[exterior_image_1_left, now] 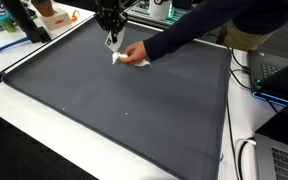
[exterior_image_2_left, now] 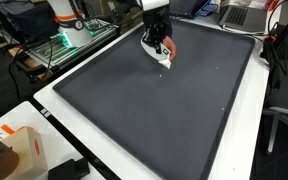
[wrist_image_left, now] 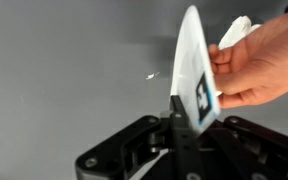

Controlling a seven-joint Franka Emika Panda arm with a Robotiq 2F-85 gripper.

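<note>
In the wrist view, my gripper is shut on a white, flat packet-like object (wrist_image_left: pixel 190 60) with a dark print near its lower end. It tapers to a point away from my fingers. A person's hand (wrist_image_left: pixel 259 70) is close against its right side; whether it grips the object cannot be made out. Exterior view 1 shows the white object (exterior_image_1_left: pixel 115 41) hanging at the mat's far side, with the hand (exterior_image_1_left: pixel 134 53) at its lower end. A small white crumpled piece (wrist_image_left: pixel 236 31) shows beyond the hand in the wrist view.
Bare dark mat (exterior_image_1_left: pixel 134 105) spreads across most of the table. The person's sleeved arm (exterior_image_1_left: pixel 199 27) reaches in from the right in exterior view 1. Laptops (exterior_image_1_left: pixel 279 85) stand off the table's right side.
</note>
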